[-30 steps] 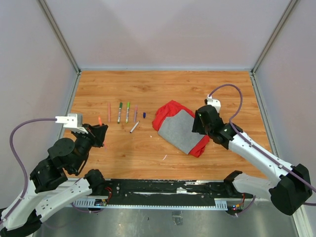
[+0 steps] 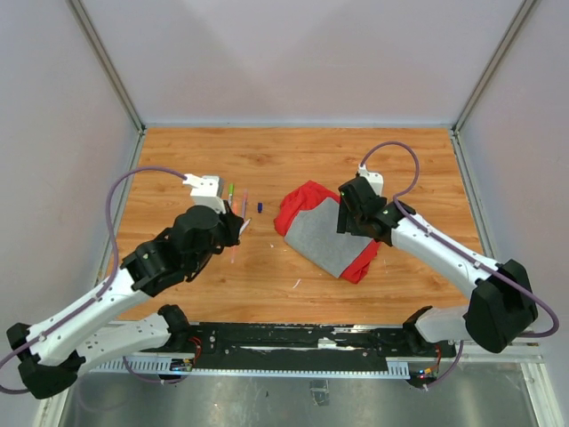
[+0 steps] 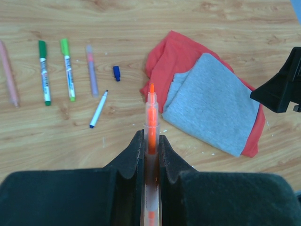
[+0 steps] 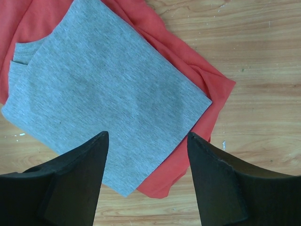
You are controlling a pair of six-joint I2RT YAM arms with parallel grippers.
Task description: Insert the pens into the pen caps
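My left gripper is shut on a clear-barrelled orange pen (image 3: 152, 120), whose narrow orange tip points away toward the cloth side of the table. A small dark blue cap (image 3: 116, 73) lies loose on the wood, and a light blue pen (image 3: 99, 109) lies slanted just below it. To their left are a purple pen (image 3: 92, 70), a light green pen (image 3: 68, 69), a dark green pen (image 3: 44, 73) and a pink pen (image 3: 9, 73). My right gripper hovers above the cloth, open, nothing between its fingers.
A grey-blue cloth (image 4: 117, 94) lies on a red one (image 4: 207, 84) at the table's middle right. Bare wood (image 2: 267, 285) shows in front of the pens. In the top view my left arm covers part of the pen row.
My left gripper has swung right and away from me with the orange pen, now over the pen row. My right gripper has shifted slightly left over the cloth. The loose pens look unmoved.
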